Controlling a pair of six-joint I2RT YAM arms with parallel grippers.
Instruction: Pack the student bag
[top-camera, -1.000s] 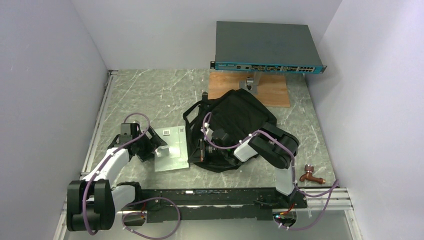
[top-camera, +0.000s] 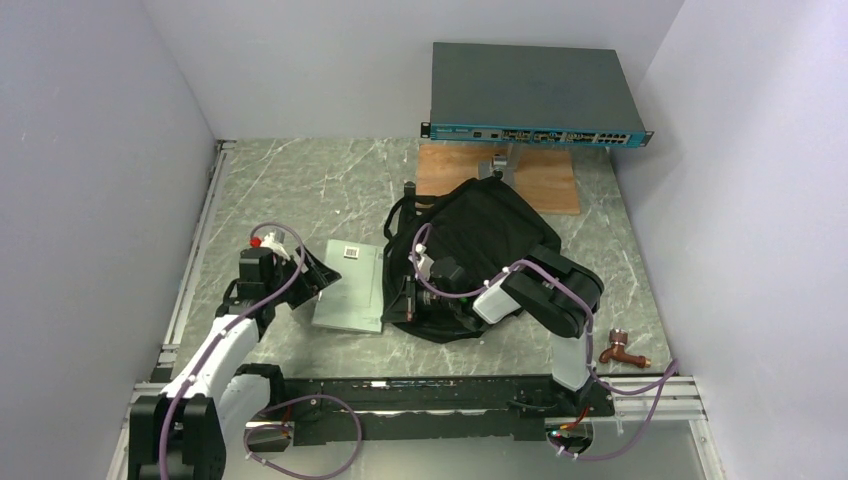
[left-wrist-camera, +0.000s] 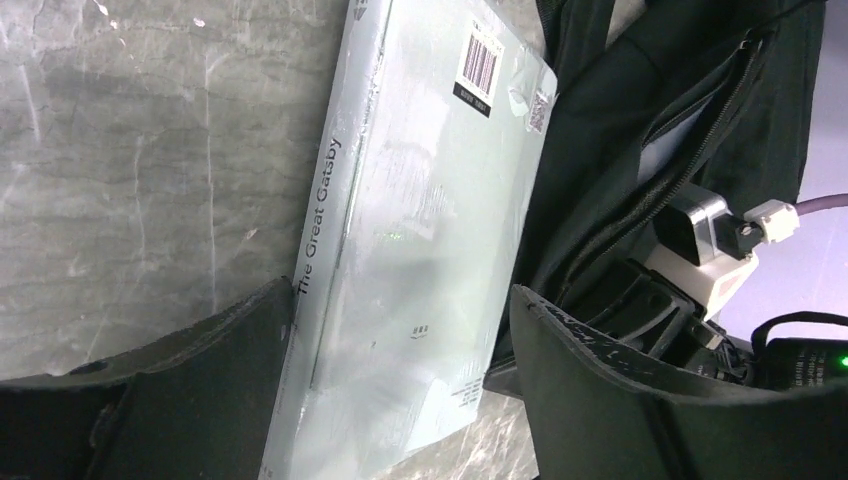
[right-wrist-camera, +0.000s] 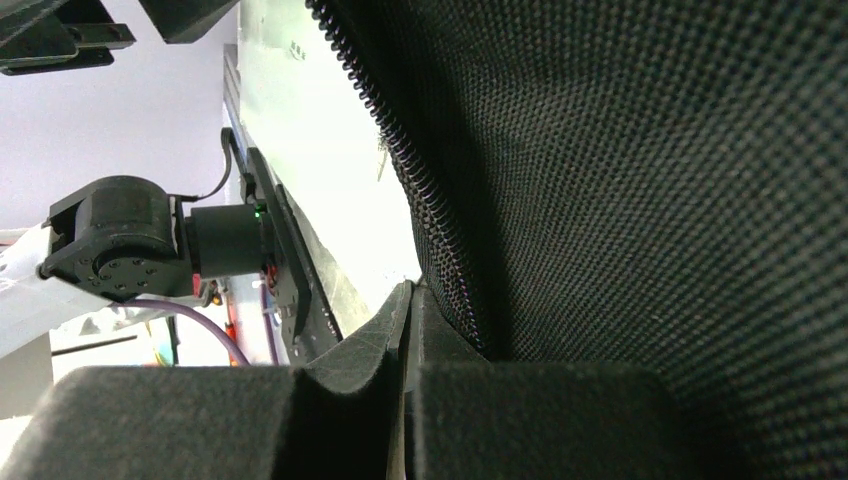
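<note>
A pale green-white book, The Great Gatsby (left-wrist-camera: 430, 200), lies flat and slightly turned on the table, its right side against the black bag (top-camera: 485, 225). My left gripper is part open over the book's lower half, with the spine near its left finger. Whether its fingers touch the book I cannot tell. The bag lies with its zipped opening (right-wrist-camera: 400, 140) toward the book. My right gripper is shut at that zipped edge, fingertips against the cloth. Nothing clearly shows between them, and any pinched fabric is hidden.
Behind the bag, a network switch (top-camera: 530, 95) stands above a wooden board (top-camera: 550, 185). A copper tap (top-camera: 622, 350) rests at the front right. The back left of the marble table (top-camera: 300, 180) is clear.
The book has slid slightly right and turned a little clockwise, its far end shifting back. The bag and its strap have shifted right. Both grippers have also moved slightly right.
</note>
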